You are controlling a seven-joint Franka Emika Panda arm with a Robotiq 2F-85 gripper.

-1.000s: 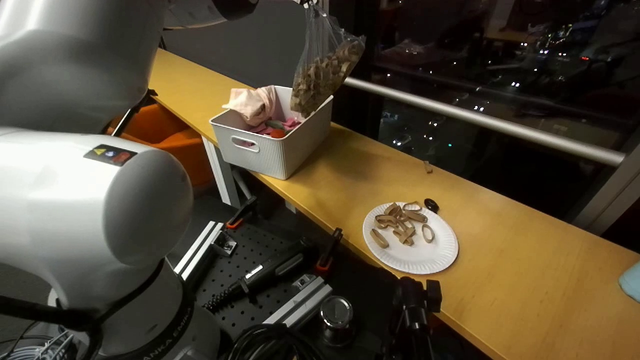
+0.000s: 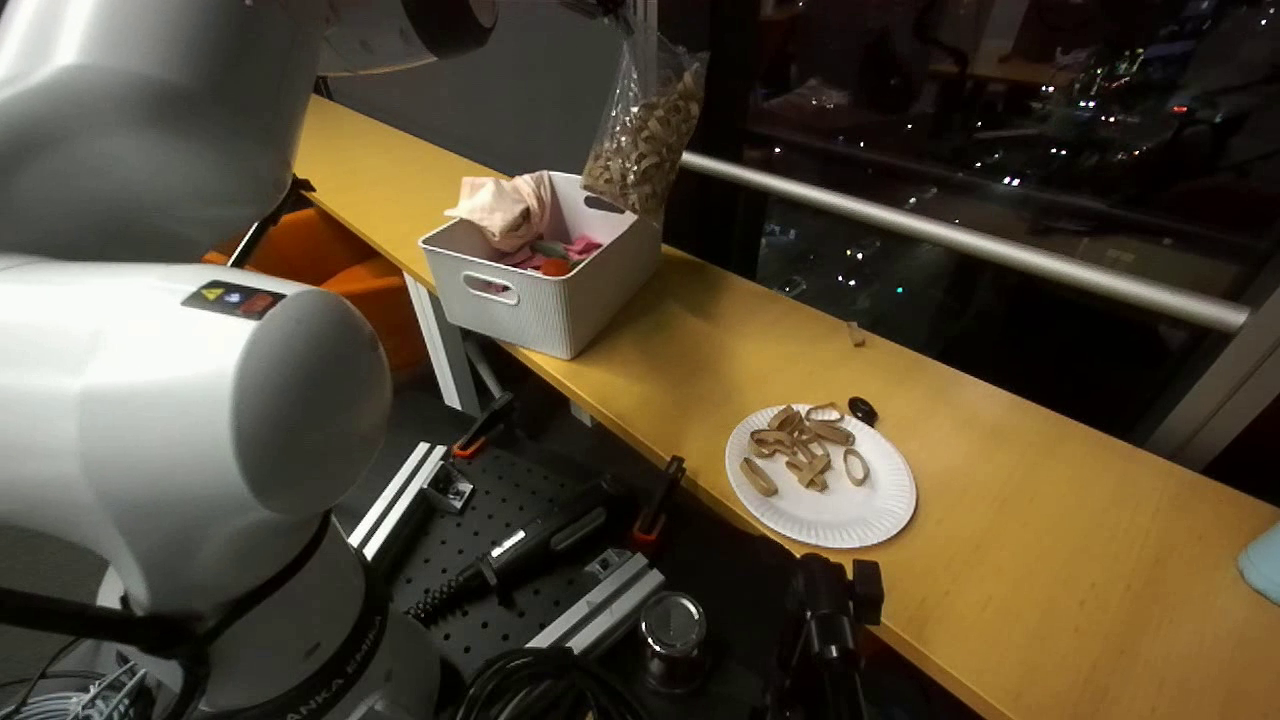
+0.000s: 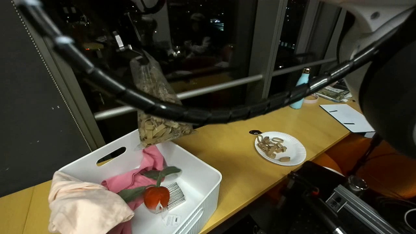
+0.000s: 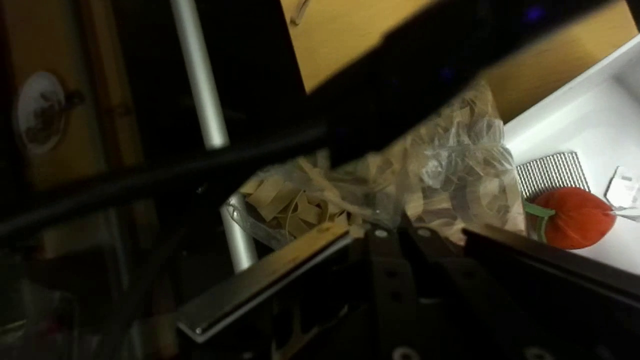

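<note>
A clear plastic bag (image 2: 645, 138) full of tan rubber bands hangs over the back right corner of the white bin (image 2: 558, 306). My gripper is shut on the bag's thin upper plastic; in the wrist view its fingertips meet in front of the bag (image 4: 480, 174). From the other side, the bag (image 3: 160, 126) droops by the bin's back wall, its lower end near the rim. Whether it touches the rim I cannot tell. A white paper plate (image 2: 822, 522) on the table holds several loose tan bands (image 2: 816, 468).
Inside the bin lie a peach cloth (image 3: 84, 206), a pink cloth (image 3: 130, 177) and a red-orange toy fruit (image 3: 156, 198). Beside the plate is a black disc (image 2: 863, 410). A stray band (image 2: 855, 334) lies near the window edge. The table between bin and plate is clear.
The bag has swung and turned slightly; its right side has drawn left and its lower end sits a little higher. The bin and plate have not moved.
</note>
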